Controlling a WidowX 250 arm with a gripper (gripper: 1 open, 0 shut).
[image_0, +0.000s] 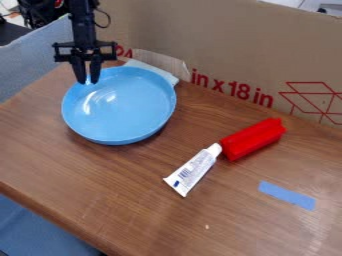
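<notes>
My black gripper (88, 72) is at the upper left, its fingertips over the back left rim of a round blue plate (120, 110) on the wooden table. The fingers look fairly close together, and whether anything is between them is unclear. A white tube with a white cap (191, 172) lies right of the plate, beside a red cylindrical object (251, 138).
A cardboard box wall (241, 50) closes off the back. A pale object (160, 62) lies behind the plate. A blue tape strip (286, 195) is at the right. The table's front middle is clear.
</notes>
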